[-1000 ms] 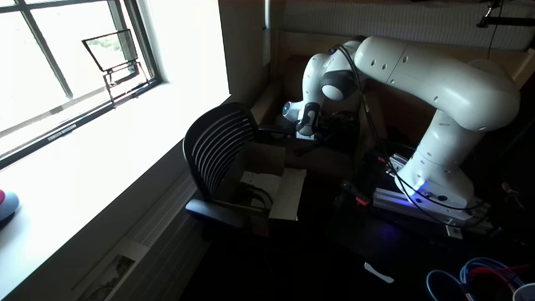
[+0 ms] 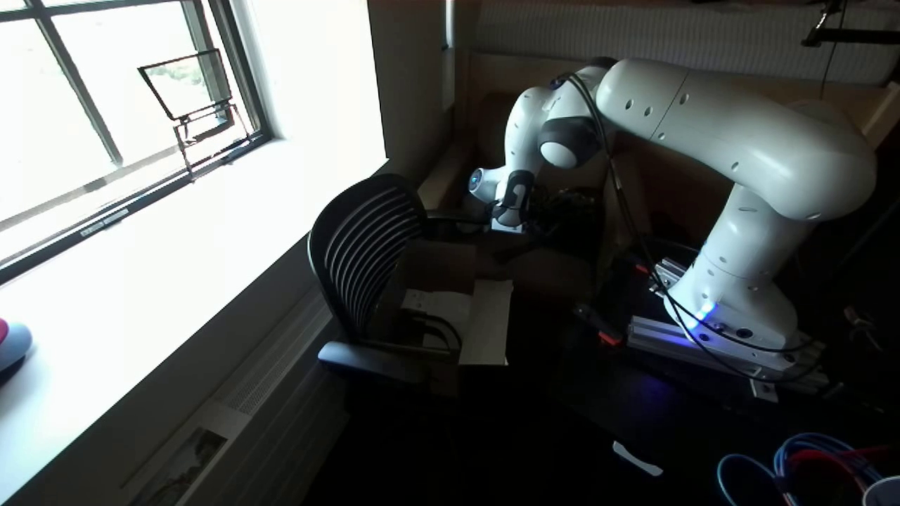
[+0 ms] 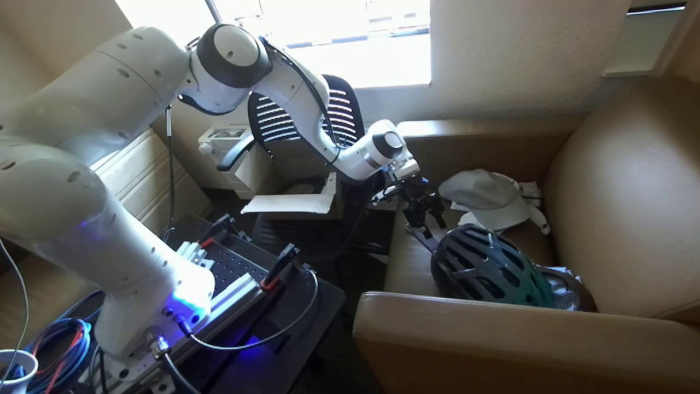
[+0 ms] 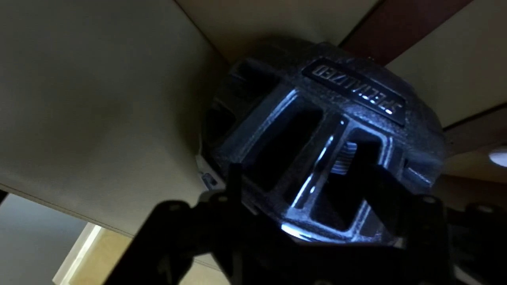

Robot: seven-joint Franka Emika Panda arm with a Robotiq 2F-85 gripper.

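Observation:
A dark bike helmet, green toward one side, rests on the seat of a tan armchair. Its vents and a "SPECIALIZED" label fill the middle of the wrist view, where the helmet lies beneath my gripper. The two black fingers stand apart with helmet shell visible between them; the right one overlaps a vent, and I cannot tell whether it touches. From the side, my gripper is at the helmet's near-window end. Exterior view 1 leaves the fingers and helmet lost in shadow.
A pale cap lies behind the helmet on the seat. The armchair's front arm rises close to the helmet. Beside my forearm stands a black mesh office chair bearing an open cardboard box.
My wrist has shifted slightly to the left in exterior view 1. The office chair and the box on it have turned a little, the box flap moving slightly.

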